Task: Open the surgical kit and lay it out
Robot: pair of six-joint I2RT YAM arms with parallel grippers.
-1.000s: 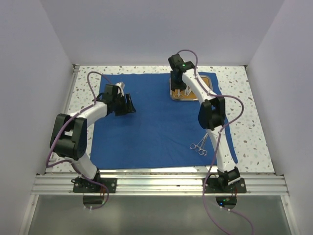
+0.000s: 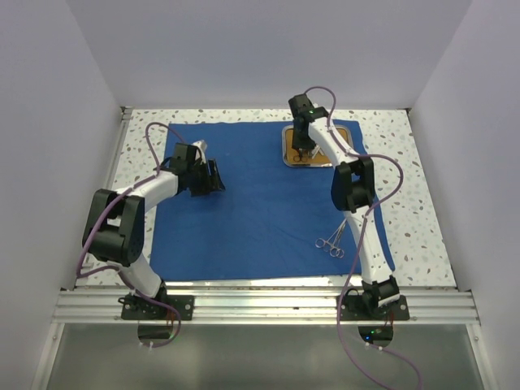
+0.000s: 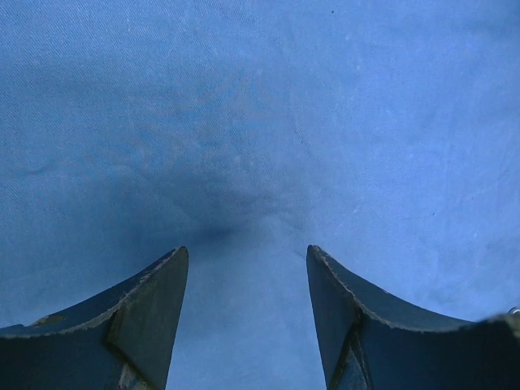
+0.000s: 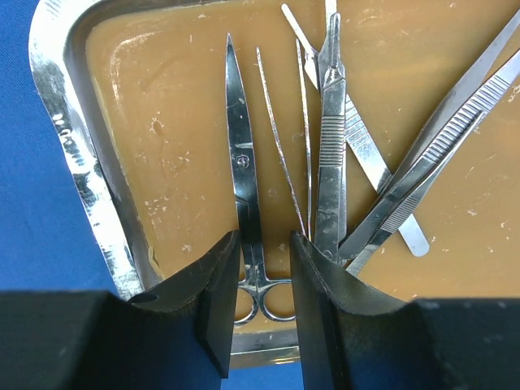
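Note:
The metal tray (image 2: 338, 163) sits at the back right of the blue cloth. In the right wrist view it holds scissors (image 4: 242, 162), thin probes (image 4: 276, 134), scalpel handles (image 4: 331, 162) and tweezers (image 4: 439, 154). My right gripper is over the scissors' handle end, fingers part open on either side of it; whether it touches them cannot be told. My left gripper stands open above bare cloth at the left, nothing between its fingers.
Several ring-handled clamps (image 2: 333, 240) lie on the blue cloth (image 2: 236, 227) at the front right, beside the right arm. The middle and left of the cloth are clear.
My right gripper has shifted slightly to the right over the tray. The left arm has moved very little, slightly downward in the top view.

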